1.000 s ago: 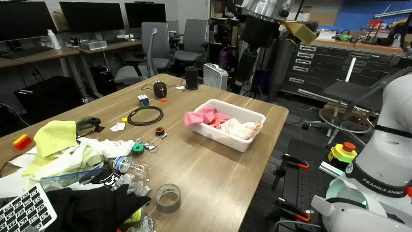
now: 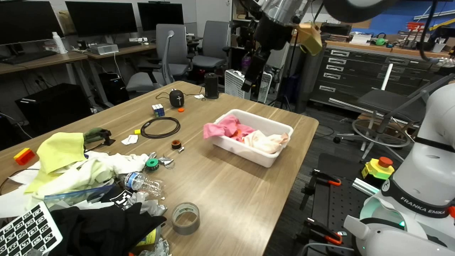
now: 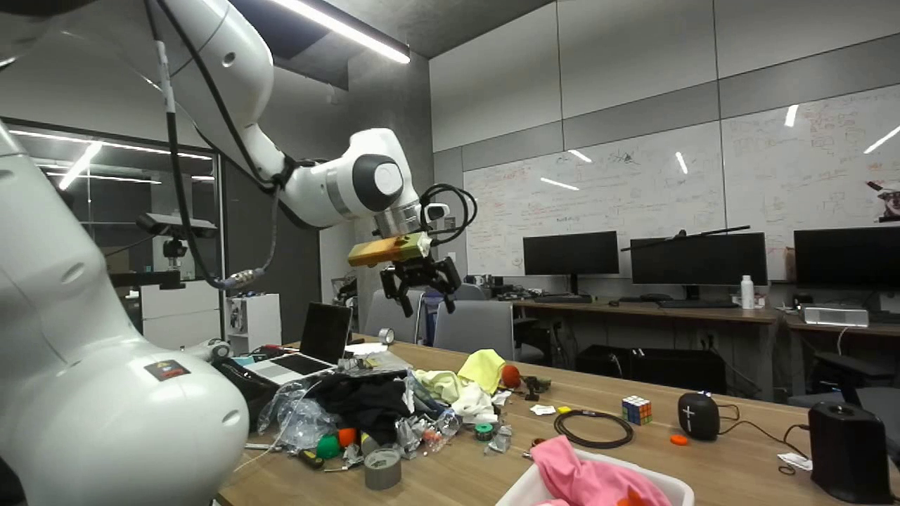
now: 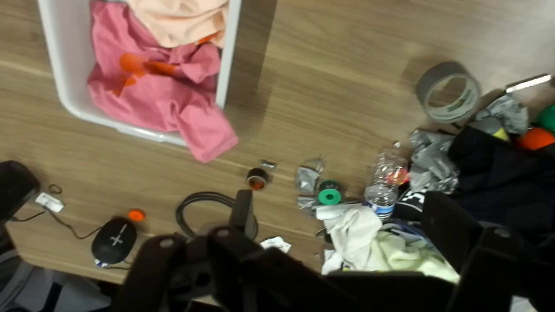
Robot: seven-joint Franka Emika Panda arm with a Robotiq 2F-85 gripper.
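My gripper (image 3: 428, 308) hangs high above the table, its two fingers wide apart with nothing between them. In the wrist view one dark finger (image 4: 242, 210) shows near the black cable loop and the other over the cloth pile. A white bin (image 2: 251, 154) stands near the table's right edge, holding a pink cloth (image 2: 228, 128) and a peach cloth (image 2: 266, 142). Part of the pink cloth drapes over the bin's rim. Across the table lies a heap with white cloth (image 2: 123, 164), yellow cloth (image 2: 64, 149) and black cloth (image 2: 102, 230).
Beside the heap are a clear bottle (image 2: 147, 184), a grey tape roll (image 2: 186, 218) and a green tape roll (image 4: 329, 193). A cable loop (image 2: 160, 136), a puzzle cube (image 2: 158, 110) and a round speaker (image 2: 176, 98) lie farther back. Bare tabletop surrounds the bin's near side.
In exterior view 1 my gripper has shifted left and slightly up, and its wrist has turned somewhat. The bin, its cloths and the other tabletop items look unmoved.
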